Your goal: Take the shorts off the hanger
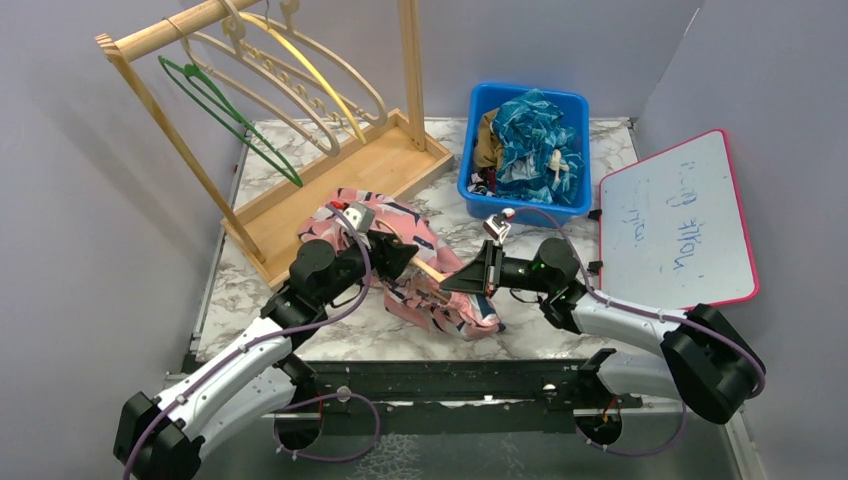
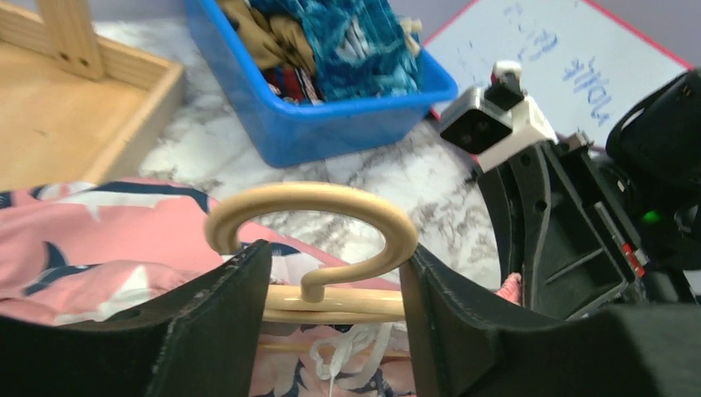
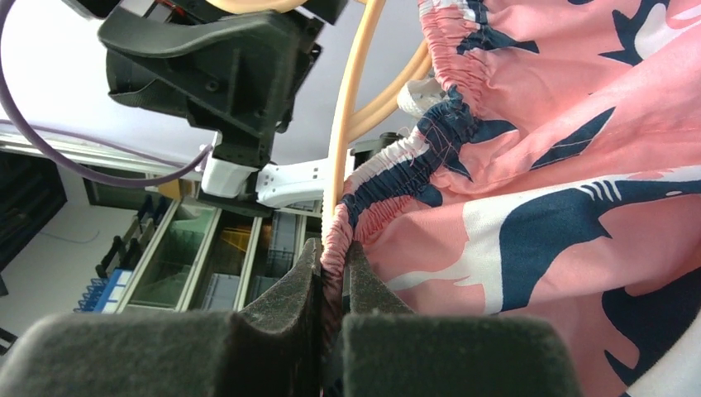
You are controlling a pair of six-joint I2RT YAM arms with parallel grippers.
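The pink shorts (image 1: 430, 230) with dark and white patches lie bunched on the table, a tan hanger (image 1: 428, 269) still within their waistband (image 3: 397, 169). My right gripper is shut on the waistband, where one end of the hanger runs into the gathered cloth. In the left wrist view, the curved hook (image 2: 322, 194) rises between the fingers of my left gripper. Those fingers stand part open on either side of the hook's base, and the hanger's bar (image 2: 339, 304) crosses behind them. A white drawstring (image 2: 355, 351) hangs below the bar.
A wooden rack (image 1: 405, 165) with several empty hangers, one of them green (image 1: 240, 120), stands at the back left. Behind the right gripper is a blue bin (image 1: 478, 205) of clothes. A whiteboard (image 1: 680, 220) leans at the right.
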